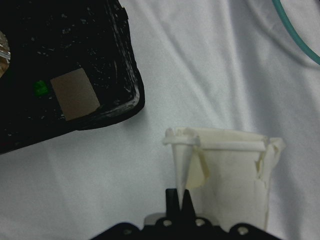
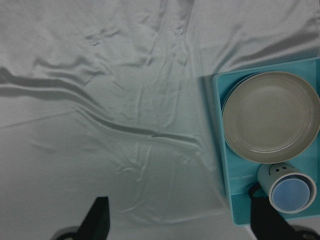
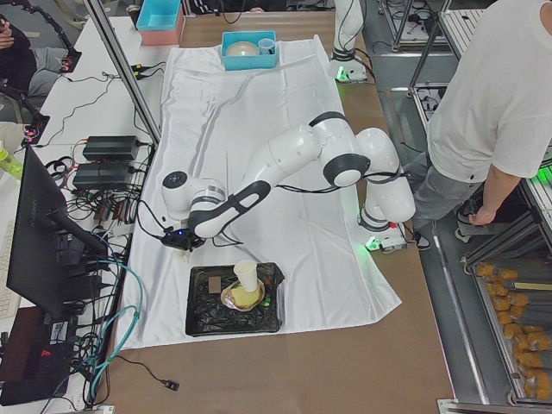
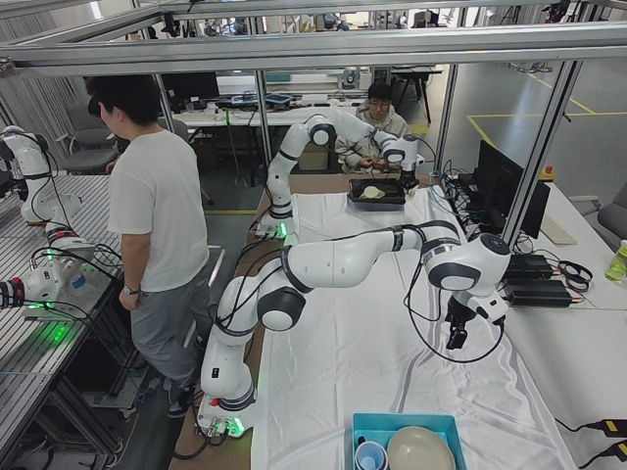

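Observation:
A crushed white paper cup [image 1: 230, 180] is gripped at its edge by my left gripper, which is shut on it above the cloth, beside a black tray [image 1: 115, 100]. The tray holds a brown square [image 1: 75, 93], a small green piece, a metal dish and a white cup [image 3: 246, 275]. My right gripper is open over the cloth, next to a blue bin [image 2: 222, 150] with grey plates [image 2: 270, 115] and a mug [image 2: 270, 175] holding a blue cup [image 2: 291, 195].
A monitor [image 3: 43, 241], black boxes and cables line one side of the table. A person in white [image 3: 474, 103] stands on the other side. The middle of the cloth [image 3: 241, 121] is clear.

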